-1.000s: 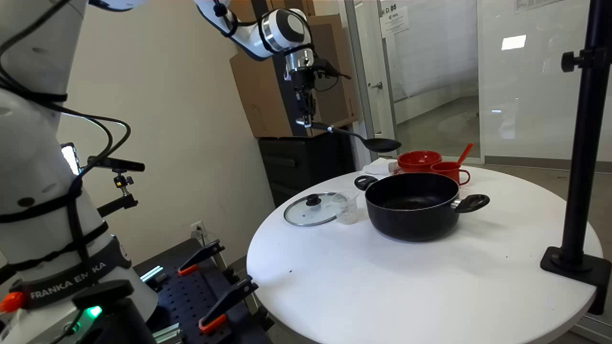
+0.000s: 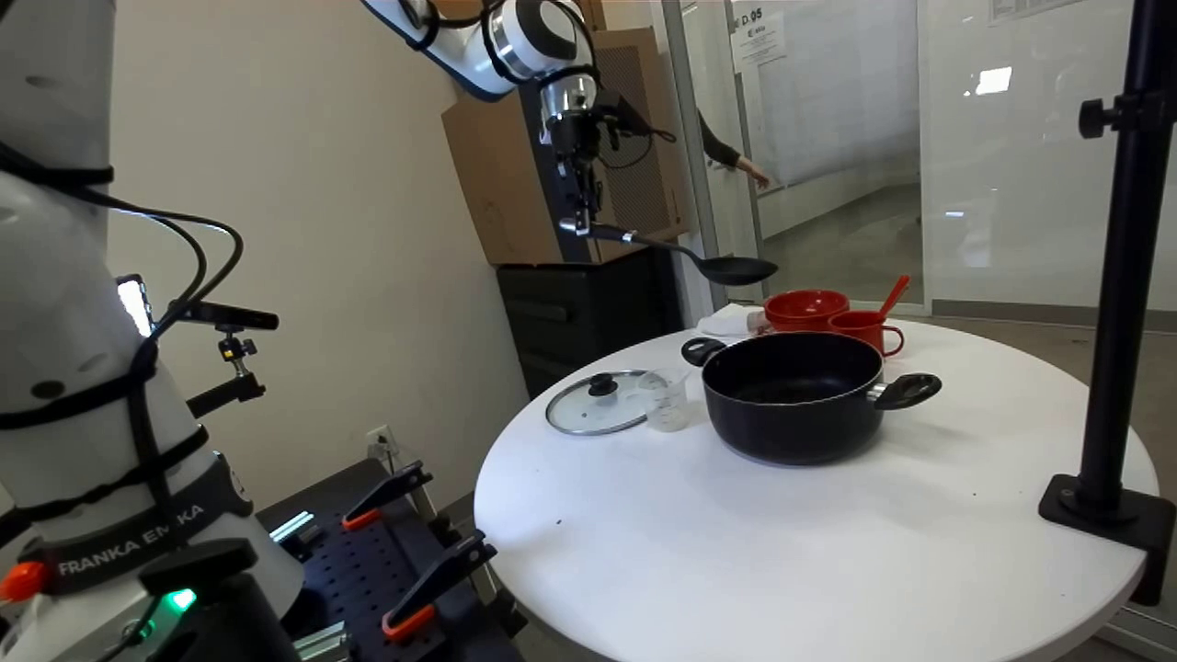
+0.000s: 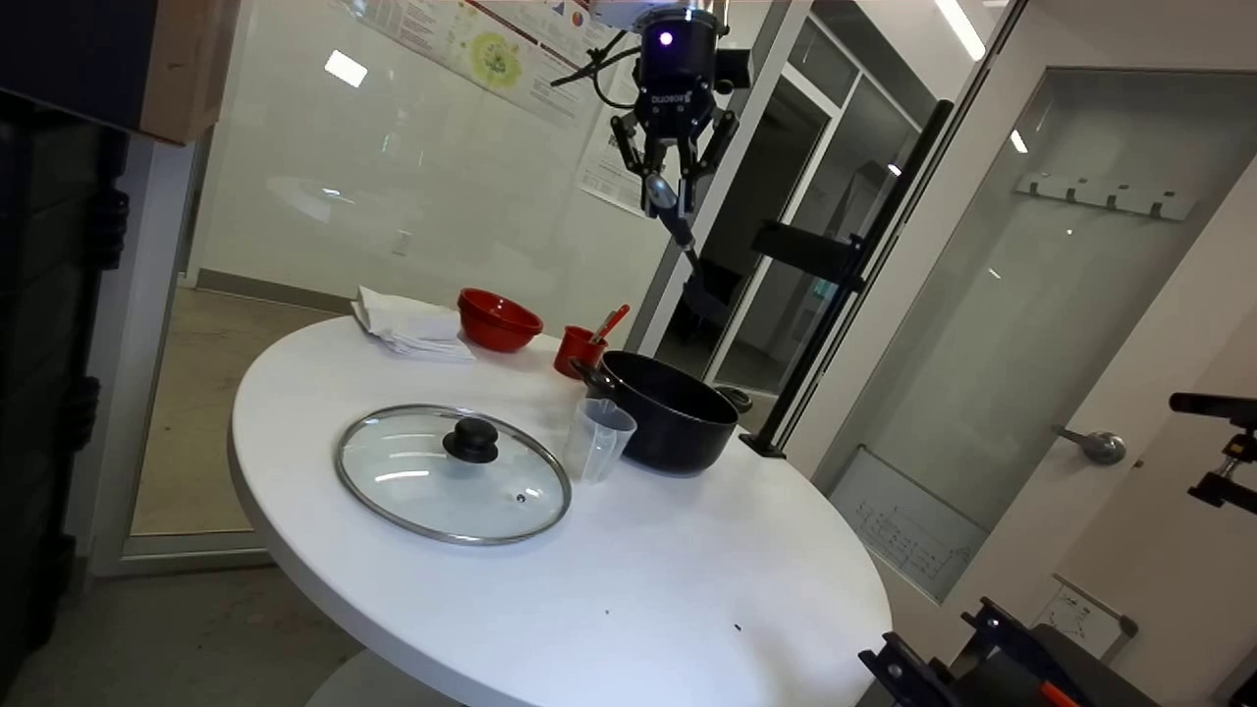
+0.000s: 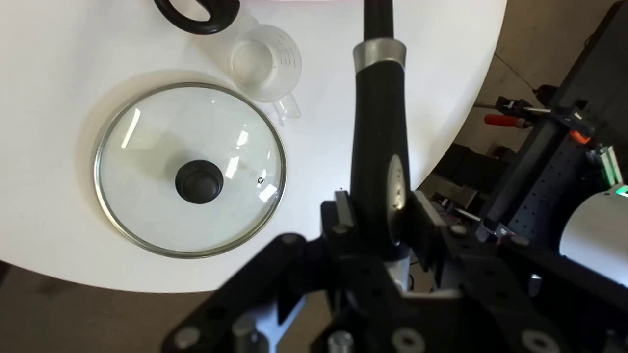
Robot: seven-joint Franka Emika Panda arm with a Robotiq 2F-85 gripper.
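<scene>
High above the back of the table, my gripper (image 2: 579, 224) is shut on the handle of a black ladle (image 2: 737, 270). In the wrist view the ladle's dark handle (image 4: 381, 129) runs between the finger pads and away toward the top edge, where its head is out of frame. The ladle's head hangs in the air, apart from everything on the table. Below and to its right in exterior view 1 stands a black pot (image 2: 792, 414) with two side handles and no lid on it. The glass lid (image 3: 454, 507) with a black knob lies flat on the table.
A clear measuring cup (image 3: 598, 440) stands between lid and pot. A red bowl (image 3: 498, 320), a red mug (image 3: 577, 352) with a red utensil in it, and a white cloth (image 3: 409, 323) are at the back. The front of the white table (image 2: 706, 552) is clear.
My gripper has risen slightly and shifted a little left in exterior view 1, still holding the ladle, whose head is higher. An arm now shows at the doorway. Things on the table are unmoved.
</scene>
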